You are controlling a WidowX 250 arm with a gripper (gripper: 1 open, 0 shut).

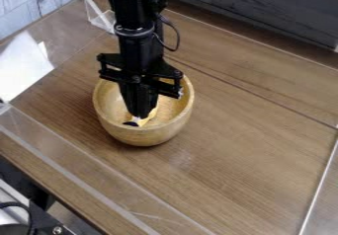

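My black gripper [140, 93] reaches down from the top into a light wooden bowl [160, 133], its fingers closed low inside it. A small, pale and yellowish item [133, 121] with a dark part shows at the bottom of the bowl beneath the fingers. It is mostly hidden by the gripper, so I cannot tell what it is or exactly how the fingers grip it.
The wooden table [251, 150] is clear to the right and in front. White sheets or panels [19, 63] are at the left. A grey wall borders the back, and dark equipment sits at the lower left corner.
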